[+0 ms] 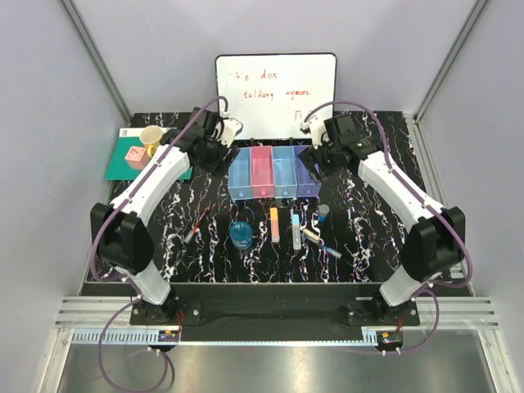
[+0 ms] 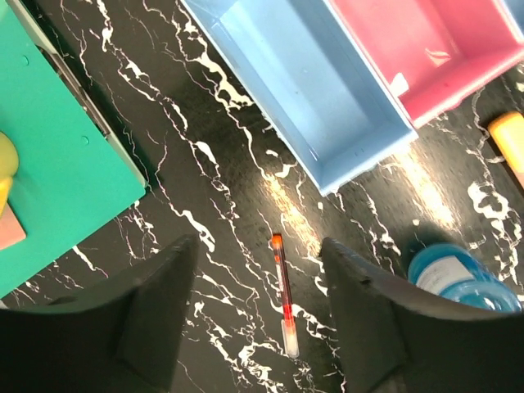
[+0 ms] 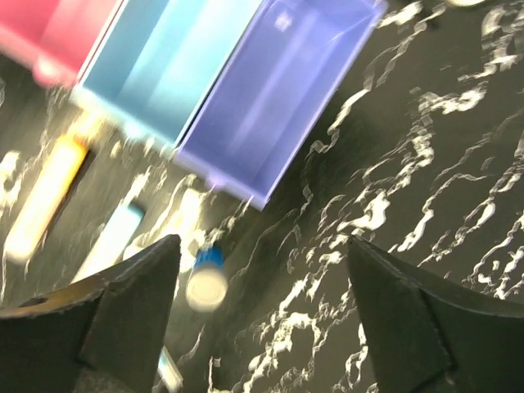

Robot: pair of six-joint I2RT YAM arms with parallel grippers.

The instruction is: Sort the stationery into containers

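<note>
Four bins stand in a row at the table's centre: a light blue bin point(image 2: 286, 74), a pink bin point(image 1: 262, 168), another light blue bin point(image 1: 284, 173) and a purple bin point(image 3: 266, 90). Left of the tubes lies a red pen point(image 2: 285, 286). An orange-capped tube point(image 1: 275, 225), a blue-capped tube point(image 1: 295, 233), a blue-and-white piece point(image 3: 206, 282) and a slim blue cutter point(image 1: 323, 246) lie in front of the bins. My left gripper hovers with parted fingers, nothing between them. My right gripper is also parted and empty, near the purple bin.
A blue glass point(image 1: 241, 235) stands at the front middle. On the left a green clipboard point(image 2: 65, 164) bears a yellow mug point(image 1: 152, 137) and a pink block point(image 1: 137, 156). A whiteboard point(image 1: 277, 94) leans behind the bins. Right of them the table is clear.
</note>
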